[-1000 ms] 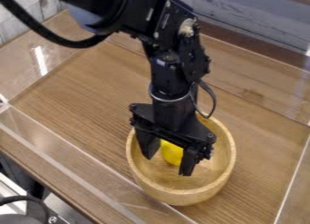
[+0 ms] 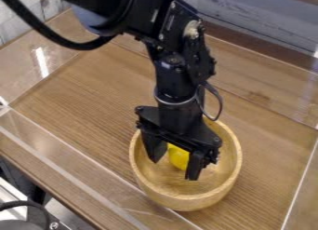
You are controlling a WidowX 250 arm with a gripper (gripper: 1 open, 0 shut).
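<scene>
My black gripper (image 2: 179,147) reaches down from the top of the view into a light tan bowl (image 2: 187,198) on the wooden table. Its fingers stand open over a yellow object (image 2: 179,157), which rests in the bowl and is partly hidden behind the fingers. Whether the fingers touch it is unclear.
The wooden table (image 2: 77,103) is bare to the left and right of the bowl. A pale wall or ledge (image 2: 273,24) runs along the back. Black cables lie past the table's edge at the lower left.
The gripper has shifted very slightly over the bowl; otherwise the scene looks the same.
</scene>
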